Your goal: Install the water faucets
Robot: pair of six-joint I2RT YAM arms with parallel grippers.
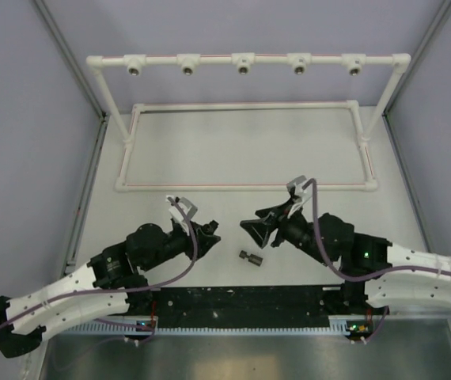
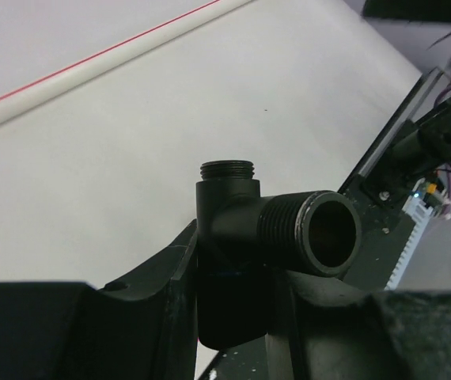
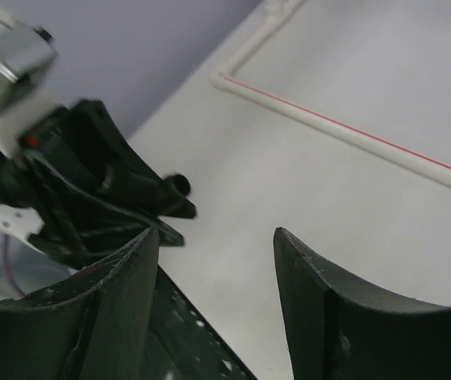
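Observation:
A black faucet body (image 2: 229, 214) with a threaded top and a wide threaded side opening is clamped in my left gripper. In the top view, that faucet is the small dark piece (image 1: 212, 226) at the tip of my left gripper (image 1: 207, 237), above the white tabletop. Facing it from the right, my right gripper (image 1: 251, 222) stands open. Its fingers (image 3: 134, 285) have only empty space between them in the right wrist view. A loose black part (image 1: 251, 258) lies on the table below the right gripper.
A white pipe frame (image 1: 241, 188) stands behind both arms. Several fittings with threaded openings, such as the middle one (image 1: 243, 62), sit along its top bar. White table surface is bare inside the frame.

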